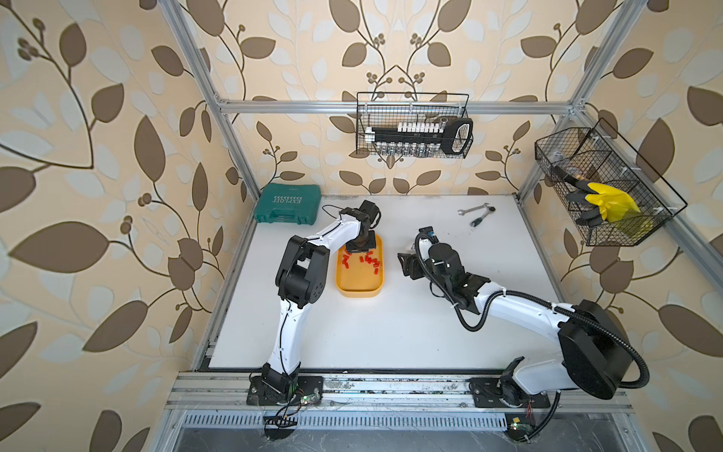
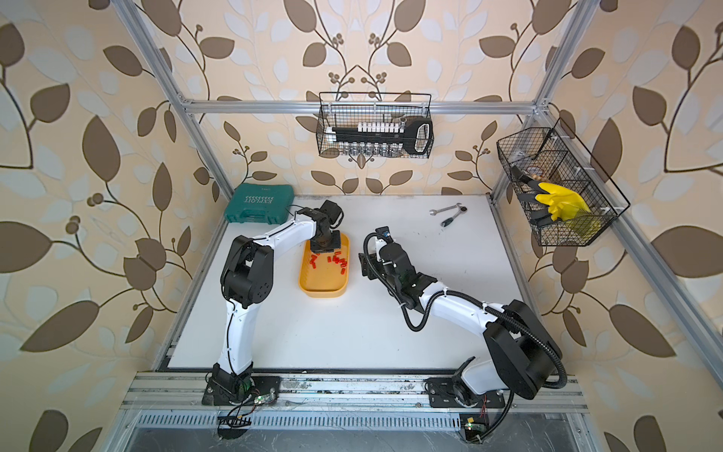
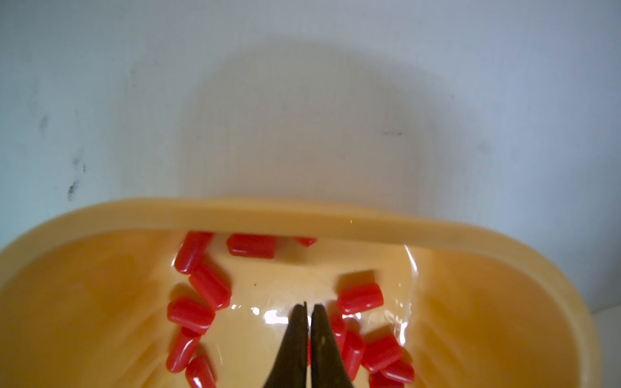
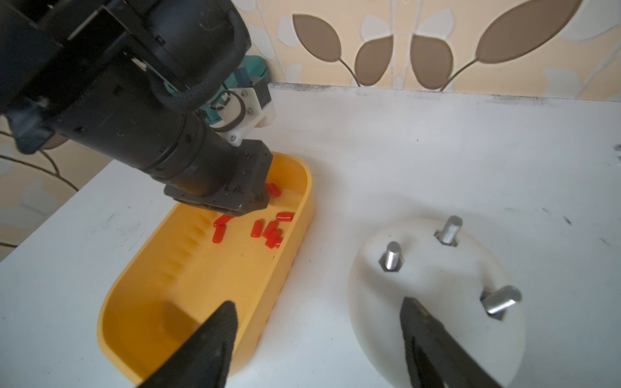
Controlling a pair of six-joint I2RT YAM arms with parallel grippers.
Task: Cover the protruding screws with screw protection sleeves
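Note:
My left gripper is inside the yellow tray (image 4: 142,304), shut, with a bit of red, likely a sleeve, showing between its fingertips. Several loose red sleeves (image 3: 359,297) lie around it on the tray floor. My right gripper hangs right of the tray with its fingers apart and nothing visible between them. In the right wrist view, a white round disc (image 4: 420,284) sits on the table beside the tray, with protruding screws (image 4: 451,229) standing bare on it. The top views mostly hide this disc behind the right arm.
A green case (image 1: 286,203) lies at the back left, and wrenches (image 1: 473,211) at the back right. Wire baskets (image 1: 412,128) hang on the back and right walls. The table's front part is clear.

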